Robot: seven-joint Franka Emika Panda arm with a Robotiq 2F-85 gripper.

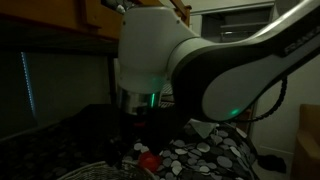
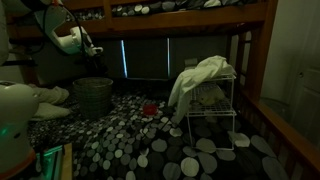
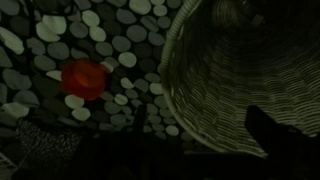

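Observation:
In the wrist view, a red object (image 3: 84,79) lies on the dark bedding with its pale pebble pattern. Right of it opens a round wicker basket (image 3: 180,90), seen from above. My gripper shows as two dark fingers set wide apart near the lower edge, over the basket's rim area, and nothing is visible between them. Exterior view 2 has the basket (image 2: 92,98) at the left, below the arm, and the red object (image 2: 149,107) to its right. Exterior view 1 shows the red object (image 1: 149,160) beside the basket's rim (image 1: 100,168); the fingers are lost in shadow there.
A white wire rack (image 2: 232,105) stands on the bedding, with a pale cloth (image 2: 200,78) draped over it. Wooden bunk rails (image 2: 262,125) run along the right, and an upper bunk (image 2: 190,22) hangs overhead. Patterned bedding in front of the rack is clear.

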